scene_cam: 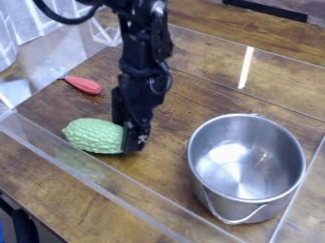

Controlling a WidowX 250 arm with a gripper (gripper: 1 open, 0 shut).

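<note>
My black gripper (127, 133) is lowered to the wooden table, its tip at the right end of a green, bumpy, gourd-like object (95, 135) lying at the lower left. The fingers are dark and partly hidden against that object, so I cannot tell whether they are closed on it. A steel pot (245, 157) with a handle stands to the right.
A small red item (83, 84) with a light stem lies at the upper left. Clear panels (38, 142) edge the area at left and front. Bare wood (203, 81) is free behind the pot.
</note>
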